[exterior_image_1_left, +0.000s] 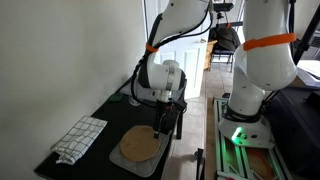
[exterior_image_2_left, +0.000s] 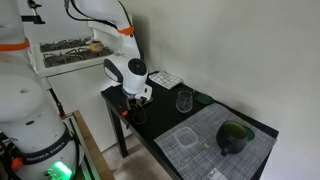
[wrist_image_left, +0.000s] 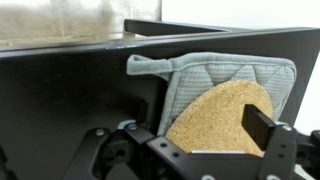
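A round cork trivet (exterior_image_1_left: 140, 143) rests on a grey quilted pot holder (exterior_image_1_left: 120, 162) on the black table. In the wrist view the cork trivet (wrist_image_left: 218, 115) lies partly under the fingers, and the pot holder (wrist_image_left: 180, 85) shows its hanging loop at the upper left. My gripper is open above them, its fingers spread and nothing held between. From the side, the gripper (exterior_image_1_left: 160, 122) points downward by the trivet's far right edge. The other exterior view shows the gripper (exterior_image_2_left: 130, 112) low near the table's edge.
A checked towel (exterior_image_1_left: 80, 139) lies by the wall. Farther along the table are a clear glass (exterior_image_2_left: 184, 101), a white square (exterior_image_2_left: 185, 137) and a dark grey mug, green inside, on a grey mat (exterior_image_2_left: 205, 158). Black table surface between them is bare.
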